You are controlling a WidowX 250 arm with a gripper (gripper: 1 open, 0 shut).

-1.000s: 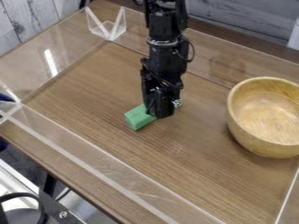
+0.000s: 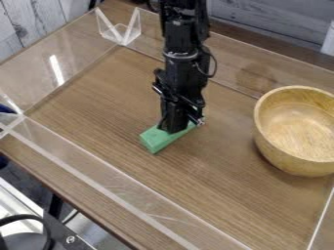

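My black gripper (image 2: 175,121) hangs at the centre of the wooden table, its lower end over a green rectangular block (image 2: 160,141) lying on the surface. The fingertips are at or just above the block's upper right part; whether they touch or grip it I cannot tell.
A large wooden bowl (image 2: 294,132) sits on the right. A clear angular object (image 2: 117,27) stands at the back left. Dark cables lie at the lower left edge. The table (image 2: 183,195) is clear in front and left of the block.
The green block shows more fully and reaches further down toward the front than before. My gripper has shifted slightly, staying over it.
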